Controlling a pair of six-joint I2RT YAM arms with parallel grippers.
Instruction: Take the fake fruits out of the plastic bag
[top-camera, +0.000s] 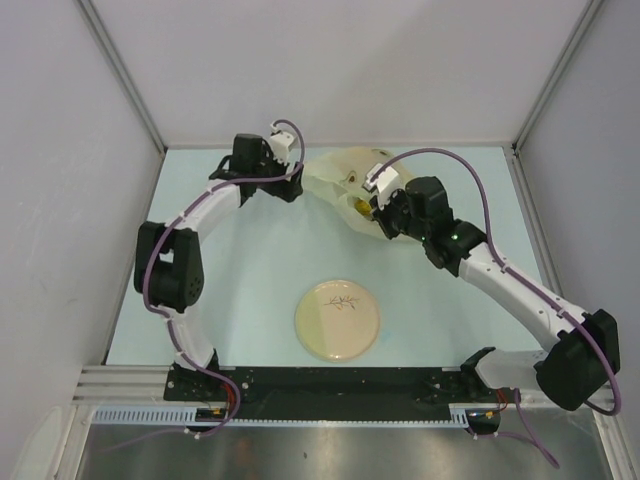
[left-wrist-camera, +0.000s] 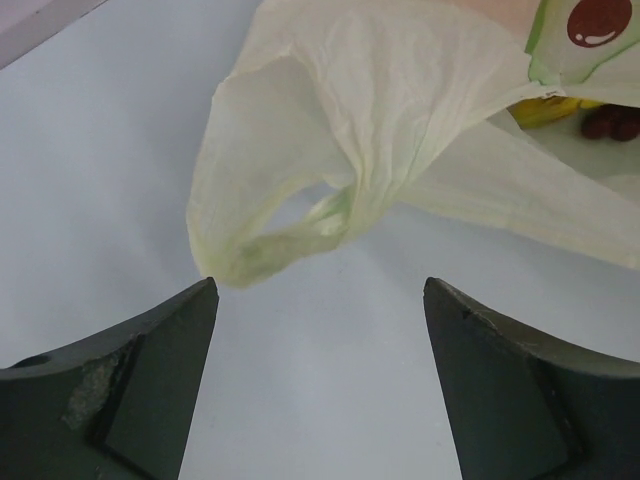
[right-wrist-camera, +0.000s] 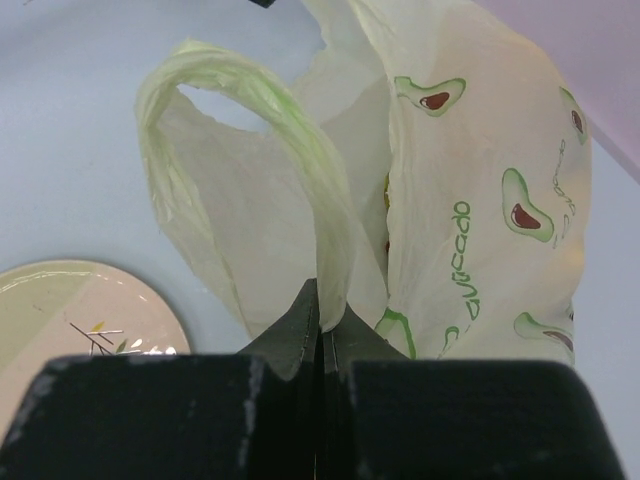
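The pale plastic bag (top-camera: 328, 178), printed with avocados, lies at the back of the table. Through its opening show a yellow fruit (left-wrist-camera: 545, 110) and dark red fruit (left-wrist-camera: 612, 122), partly covered by plastic. My left gripper is open and empty, with the bag's loose left handle (left-wrist-camera: 295, 245) just ahead of its fingers. At the bag's front right, my right gripper is shut, with the thin handle strip (right-wrist-camera: 325, 240) running down into its fingertips. The rest of the bag's contents are hidden.
A round plate (top-camera: 338, 320), bare of fruit, sits at the front middle of the table (top-camera: 240, 280). Clear table surrounds it. The back wall (top-camera: 340, 70) rises close behind the bag.
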